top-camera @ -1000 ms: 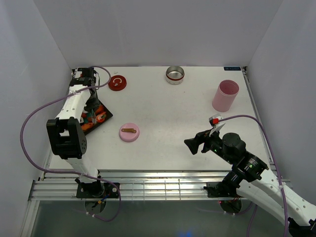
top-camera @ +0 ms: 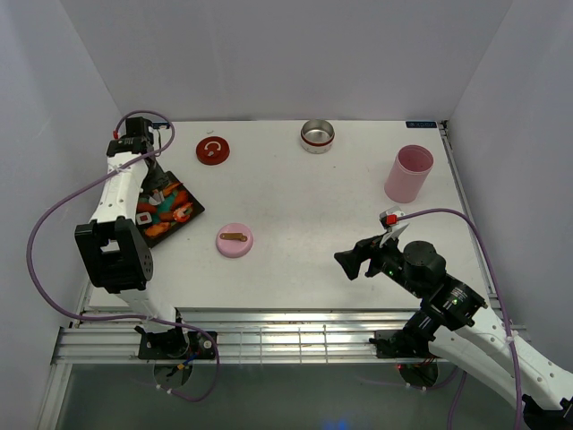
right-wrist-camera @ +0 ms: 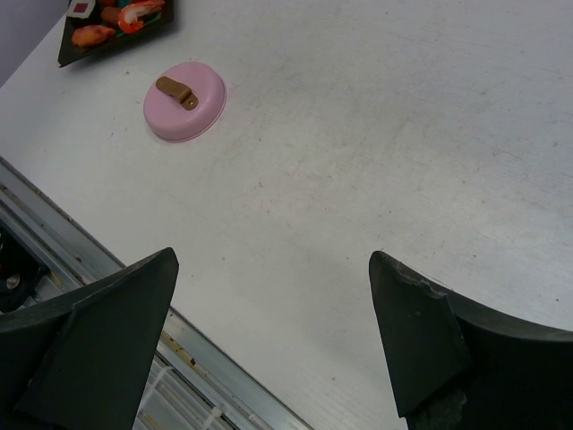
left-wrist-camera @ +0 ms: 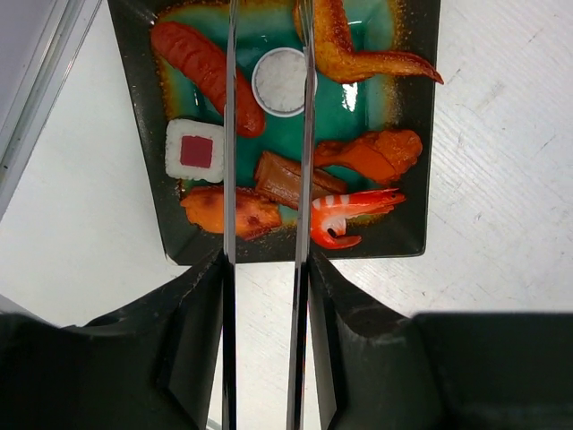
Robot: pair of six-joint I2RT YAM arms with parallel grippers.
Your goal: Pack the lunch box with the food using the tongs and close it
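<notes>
A black tray (top-camera: 192, 215) at the table's left holds several foods: a sausage (left-wrist-camera: 197, 67), a chicken wing (left-wrist-camera: 376, 63), a white round piece (left-wrist-camera: 277, 82), a rice piece with red square (left-wrist-camera: 194, 150), a shrimp (left-wrist-camera: 342, 215), a drumstick (left-wrist-camera: 367, 157) and brown pieces. My left gripper hangs over the tray, its long metal tips part open, with no food visibly held; their far ends leave the wrist view. My right gripper (top-camera: 354, 260) stands open and empty above the right side of the table.
A pink disc (top-camera: 235, 247) with a brown piece lies centre-left. A red lid (top-camera: 212, 150), a steel container (top-camera: 317, 134) and a pink cup (top-camera: 407, 175) stand farther off. The middle of the table is clear.
My left arm has shifted left over the tray, uncovering more of it in the top view. The right arm has not moved.
</notes>
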